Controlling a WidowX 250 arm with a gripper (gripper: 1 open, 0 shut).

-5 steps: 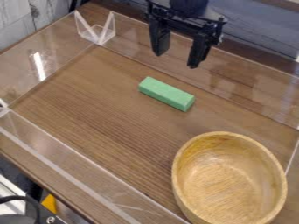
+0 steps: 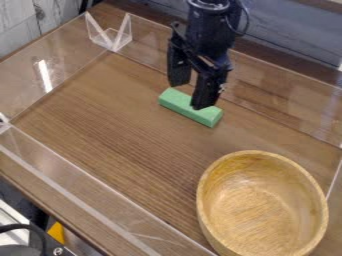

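Note:
My black gripper point(image 2: 190, 86) hangs over the wooden table, open, rotated so that its two fingers point downward. It is right above a green block point(image 2: 189, 107), a flat elongated piece lying diagonally near the middle of the table. Whether the fingertips touch the block cannot be told from this view.
A large tan bowl point(image 2: 261, 188) fills the lower right. A clear plastic V-shaped piece point(image 2: 108, 30) stands at the back left. The left and centre-front of the table are clear. A black item with some yellow is at the lower-left edge.
My gripper has come forward and down from the back of the table toward the green block and has rotated. The block and bowl look unmoved.

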